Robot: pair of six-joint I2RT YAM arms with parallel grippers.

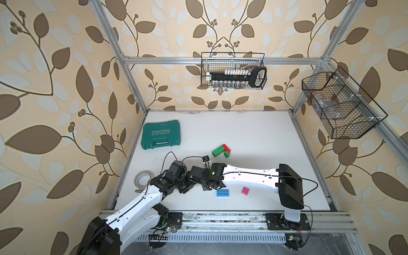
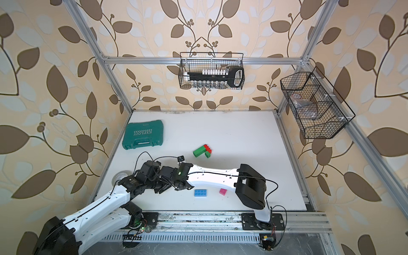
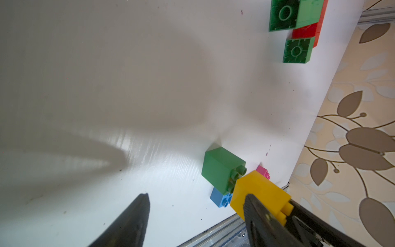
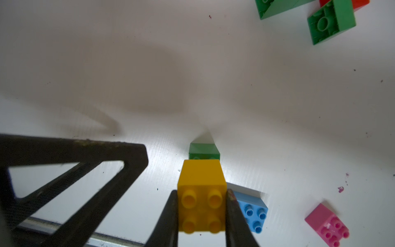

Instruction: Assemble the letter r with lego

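Note:
My right gripper is shut on a yellow brick [image 4: 201,175], held over a green brick [image 4: 203,150], which it partly hides in the right wrist view. In the left wrist view the green brick [image 3: 220,168] lies beside the yellow brick [image 3: 257,189]. My left gripper is open, its fingers apart with nothing between them, close to the right gripper. Further back on the table lie green and red pieces [image 1: 221,150]. Nearer the front are a blue brick [image 1: 222,193] and a pink brick [image 1: 245,190].
A green case [image 1: 160,134] lies at the back left, and a roll of tape [image 1: 142,176] at the left front. Both arms crowd the front left of the table. The back middle and right are clear. Wire baskets [image 1: 342,106] hang on the walls.

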